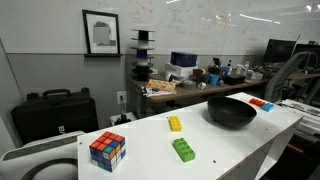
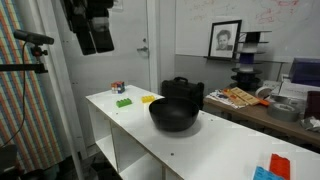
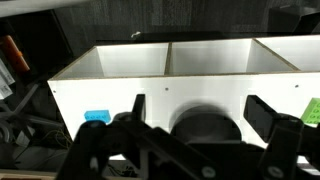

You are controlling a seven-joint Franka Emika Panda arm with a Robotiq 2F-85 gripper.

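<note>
A black bowl [image 1: 232, 113] stands on the white table, in the wrist view partly covered by the gripper's body. The green block [image 1: 184, 150] and the yellow block [image 1: 175, 124] lie apart from it, on the side toward the multicoloured cube [image 1: 108, 152]. At the other end of the table are a red block [image 2: 280, 165] and a blue block [image 2: 265, 174]. My gripper is open high above the table, its fingers wide apart with nothing visible between them. In exterior view 2 a dark part of the arm [image 2: 92, 28] hangs at upper left.
Open white compartments [image 3: 210, 58] run under the table's edge. Behind the table, a wooden bench [image 2: 262, 112] carries tools and boxes, and a black case [image 1: 55, 115] stands at the back left. Bare tabletop [image 2: 220, 145] lies between the bowl and the red block.
</note>
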